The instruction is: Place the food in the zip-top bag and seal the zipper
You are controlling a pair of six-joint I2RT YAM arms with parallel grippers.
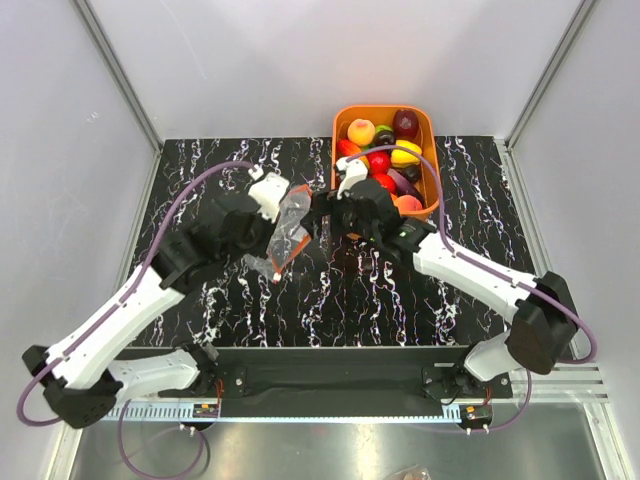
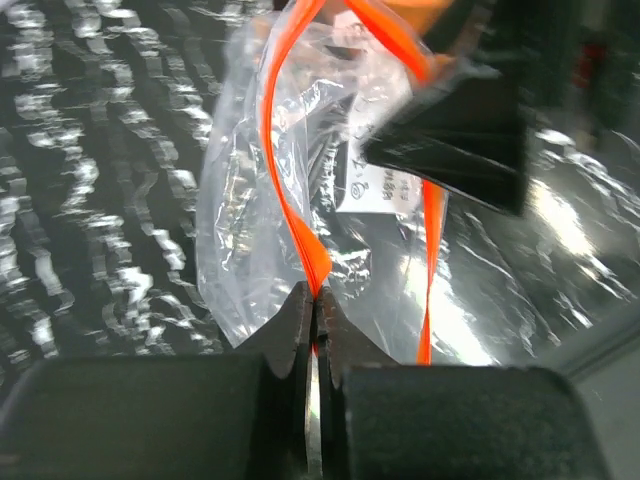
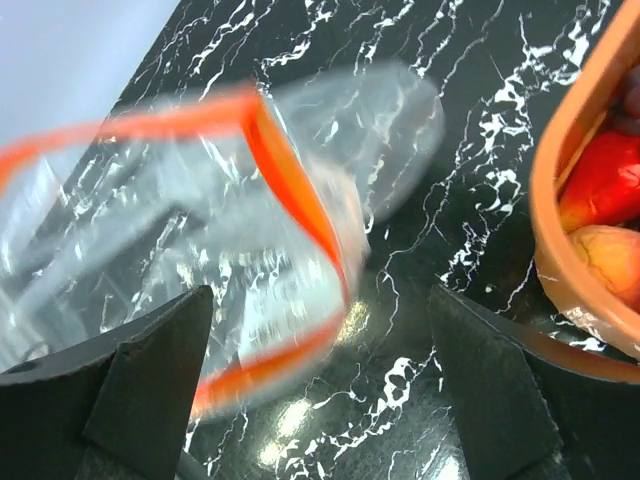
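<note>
The clear zip top bag (image 1: 292,220) with orange zipper hangs from my left gripper (image 1: 268,242), which is shut on the zipper edge, seen pinched between its fingertips. In the left wrist view the bag (image 2: 250,180) is crumpled, a white label inside. My right gripper (image 1: 316,218) stands open just right of the bag; in the right wrist view its fingers (image 3: 130,390) are apart with the blurred bag (image 3: 230,250) beyond them. The food sits in the orange bin (image 1: 425,140): peppers, grapes, eggplant and other fruit, partly hidden by the right arm.
The bin stands at the back right, close beside the right gripper; its rim (image 3: 550,220) fills the right of that wrist view. The dark marble mat (image 1: 460,230) is clear at left, front and far right.
</note>
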